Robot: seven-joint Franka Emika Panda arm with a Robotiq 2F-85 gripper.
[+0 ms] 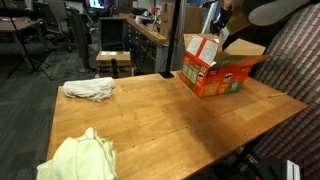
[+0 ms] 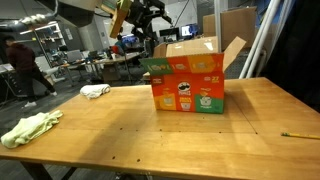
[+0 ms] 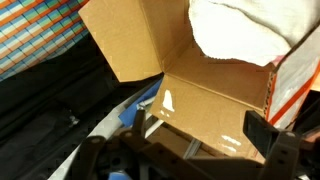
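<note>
An open cardboard box (image 2: 188, 92), red, green and orange outside, stands on the table with its flaps spread. Inside it lies a white cloth (image 3: 235, 35), seen at the top of the wrist view and apart from my fingers. My gripper hovers over the box, open and empty. Another white cloth (image 1: 89, 89) is bunched at the far left of the table in exterior view 1. Closer to that camera rests a pale yellowish cloth (image 1: 78, 158), which appears greenish (image 2: 30, 128) in exterior view 2.
A pencil (image 2: 300, 135) lies on the wooden table (image 2: 150, 150), to the right of the box in exterior view 2. The middle of the tabletop is bare. Box flaps (image 3: 125, 35) stick out near my gripper.
</note>
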